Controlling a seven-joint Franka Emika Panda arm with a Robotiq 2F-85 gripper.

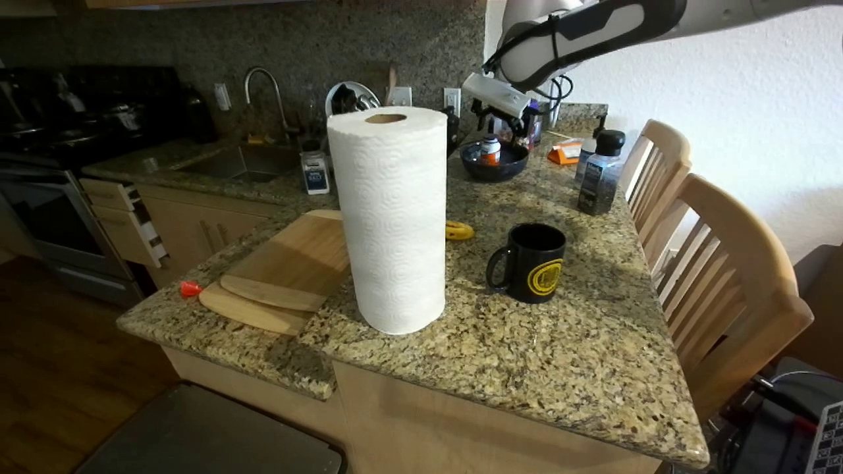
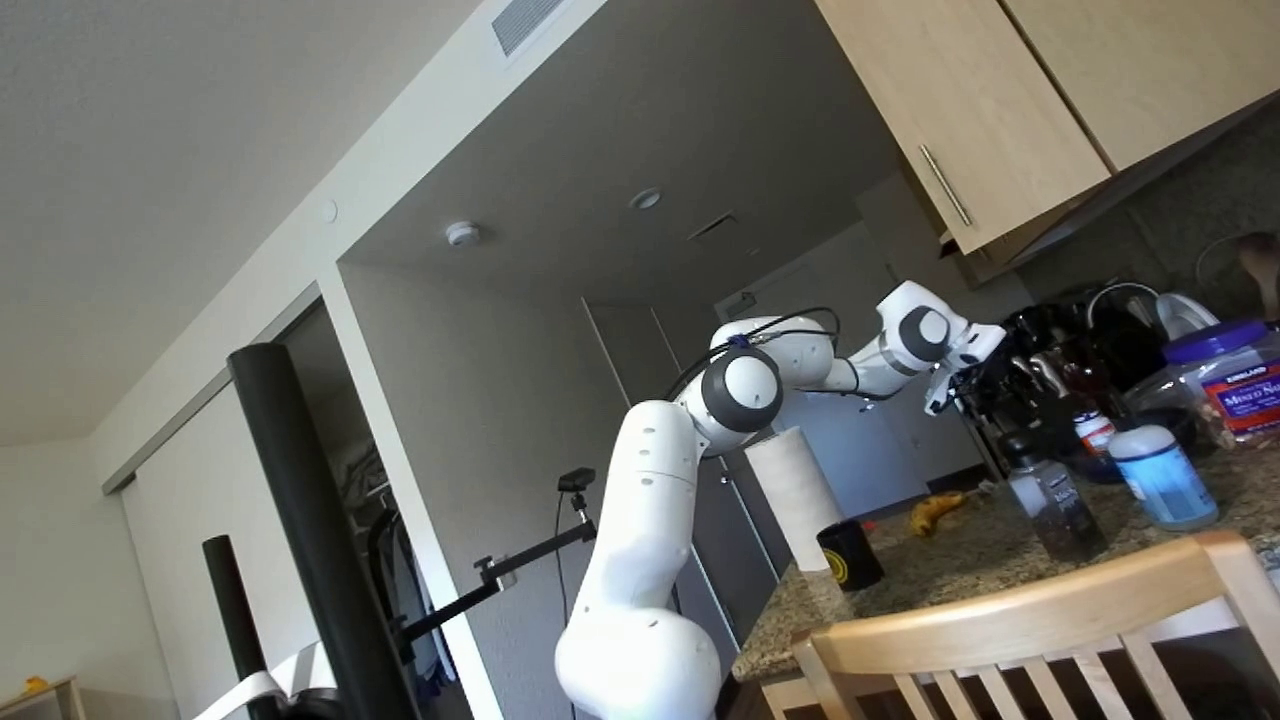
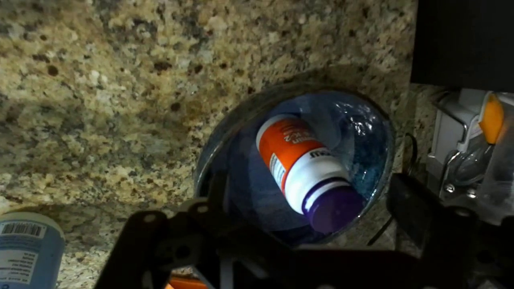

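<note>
An orange and white bottle with a purple cap leans inside a dark blue bowl, its cap against the rim in the wrist view. From exterior view 1, the same bottle stands up above the rim of the bowl at the far end of the counter. My gripper is open above the bowl, one dark finger on each side of the bottle's capped end, and nothing is held. In exterior view 1 the gripper hangs just over the bottle; exterior view 2 shows its fingers only small.
Right of the bowl stand a dark-capped bottle and an orange packet. A blue bottle is at the wrist view's lower left. Nearer are a black mug and a paper towel roll. Chairs line the counter's right edge.
</note>
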